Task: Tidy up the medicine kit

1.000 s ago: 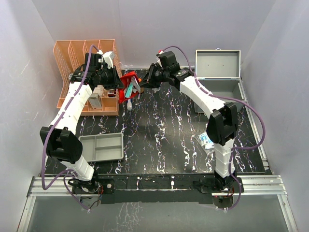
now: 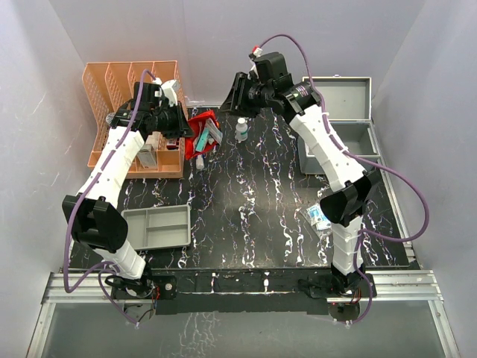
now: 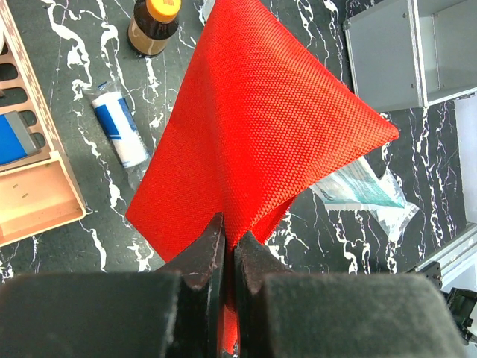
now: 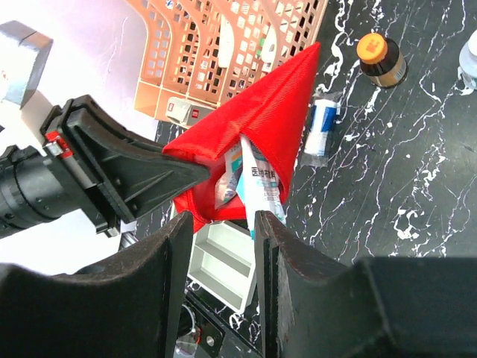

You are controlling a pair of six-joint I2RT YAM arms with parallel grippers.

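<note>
A red pouch (image 2: 200, 136) hangs from my left gripper, which is shut on its fabric; the cloth comes up between the fingers in the left wrist view. In the right wrist view the pouch (image 4: 287, 112) gapes, and a white packet (image 4: 258, 183) with some clear plastic bags sticks out of it. My right gripper is open, its fingers wide apart with nothing held; from above, this gripper (image 2: 228, 104) is to the right of the pouch. An orange organizer (image 2: 112, 89) stands behind the left arm. The grey case (image 2: 339, 101) is open at the back right.
A brown bottle (image 4: 384, 60) and a wrapped blue-and-white roll (image 4: 320, 130) lie near the pouch. A white-capped bottle (image 2: 241, 130) stands close by. The grey tray (image 2: 156, 227) is empty. Clear packets (image 2: 317, 218) lie front right; the table's middle is free.
My right gripper has opened and drawn back from the pouch, up and to the right, uncovering the white-capped bottle. The left arm has stayed in place with the pouch.
</note>
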